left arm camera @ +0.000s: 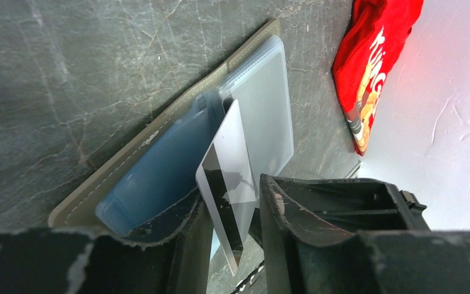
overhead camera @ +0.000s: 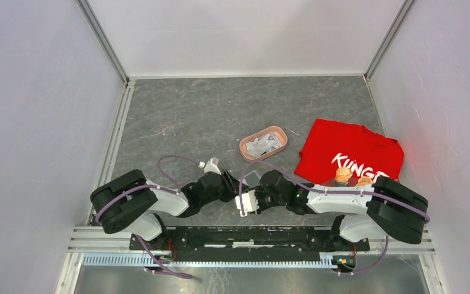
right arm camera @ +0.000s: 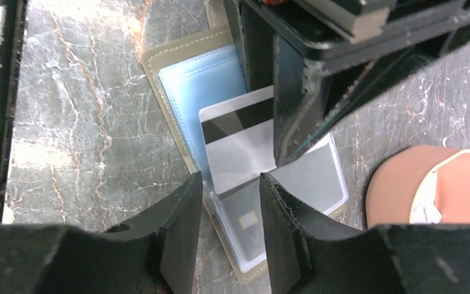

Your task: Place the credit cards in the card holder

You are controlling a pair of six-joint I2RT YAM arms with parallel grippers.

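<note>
A white card with a black stripe [right arm camera: 238, 138] stands tilted over the open card holder [left arm camera: 141, 165], which has a grey-brown cover and blue and clear sleeves. In the left wrist view the card's upper end meets the edge of the clear sleeve; I cannot tell how far it is inside. My left gripper is part open, its fingers either side of the card. On the holder's near part, my right gripper is closed around the sleeves. In the top view, both arms hide most of the holder [overhead camera: 253, 178].
A pink oval bin [overhead camera: 243, 151] with several cards or papers inside stands beyond the holder. At the right lies a red shirt [overhead camera: 324, 144]. The far and left table areas are clear.
</note>
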